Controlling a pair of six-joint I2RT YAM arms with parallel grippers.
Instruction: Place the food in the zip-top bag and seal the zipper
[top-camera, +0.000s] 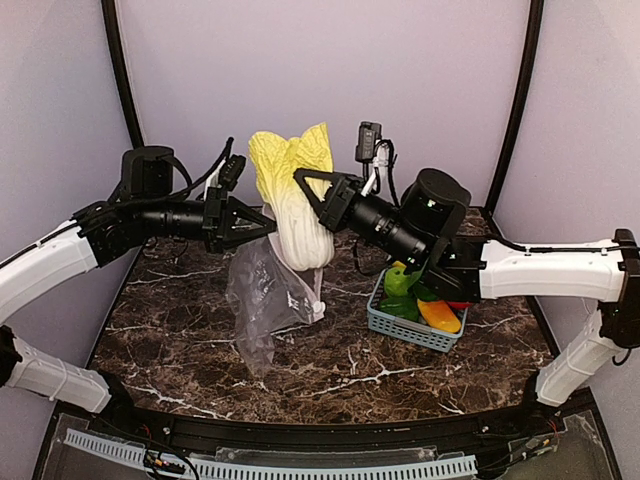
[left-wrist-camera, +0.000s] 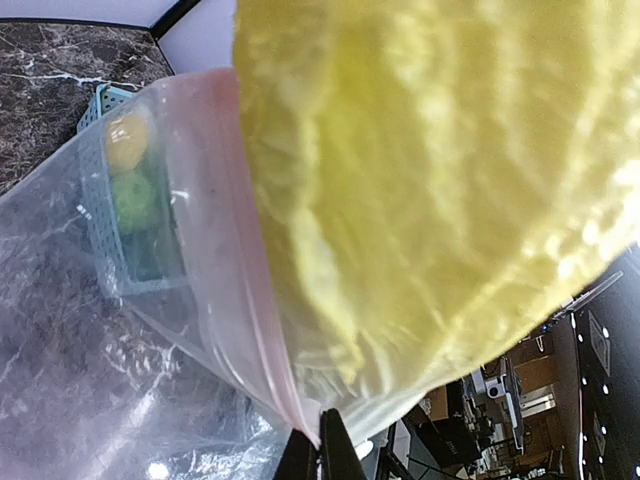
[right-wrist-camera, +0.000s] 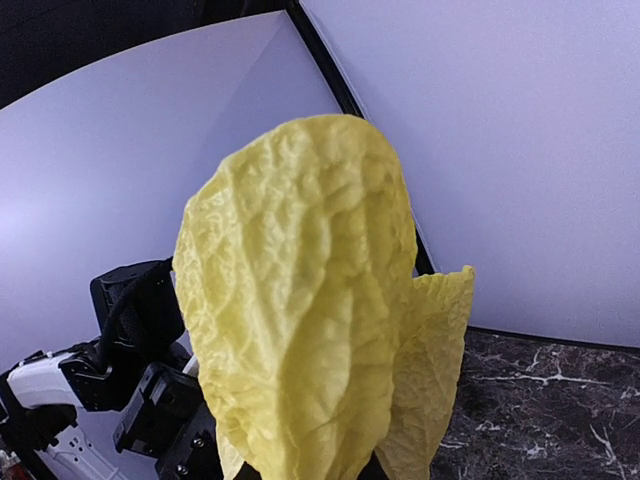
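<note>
A napa cabbage, yellow leaves up and white base down, hangs in mid-air with my right gripper shut on its upper part. Its leaves cover most of the right wrist view and hide nearly all of that gripper. The clear zip top bag hangs below and left of the cabbage. Its edge strip runs down into my left gripper, which is shut on it. Yellow leaf fills much of the left wrist view beside that strip. Whether the cabbage's base is inside the bag's mouth I cannot tell.
On the right, a blue-grey basket holds several toy fruits and vegetables, such as a yellow-orange pepper. My right arm hangs over its back part. The front of the dark marble table is clear.
</note>
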